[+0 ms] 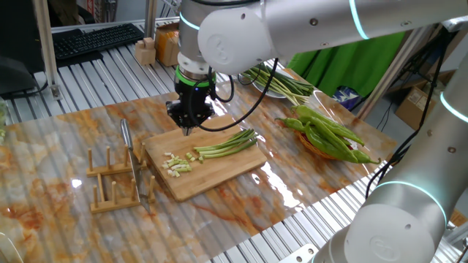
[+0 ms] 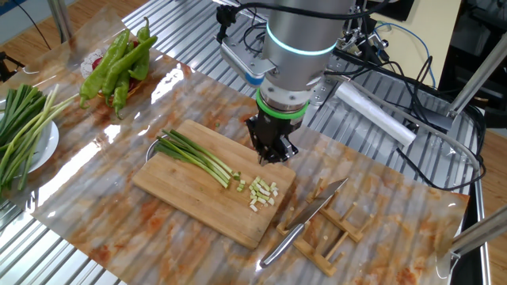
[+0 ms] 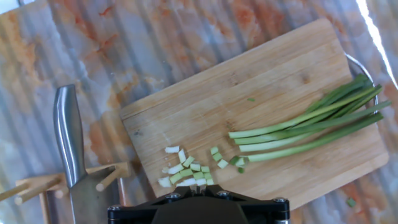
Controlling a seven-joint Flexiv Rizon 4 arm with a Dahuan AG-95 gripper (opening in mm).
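My gripper (image 1: 186, 131) hangs over the far edge of the wooden cutting board (image 1: 219, 175), its narrow fingertips close together and nothing visible between them. On the board lie a bundle of green onions (image 3: 305, 127) and a scatter of chopped white and green pieces (image 3: 189, 173). The wrist view has the pieces just beyond the black gripper body at the bottom edge. A knife (image 2: 297, 229) with a metal handle rests in a wooden peg rack (image 2: 325, 257) beside the board, clear of the gripper.
Long green peppers (image 1: 325, 135) fill a small basket at the right in exterior view 1. Behind them, a plate (image 2: 49, 150) bears more green onions. A keyboard (image 1: 99, 40) and wooden blocks (image 1: 145, 51) stand at the back. The marbled tabletop (image 1: 58, 212) has free room near the front.
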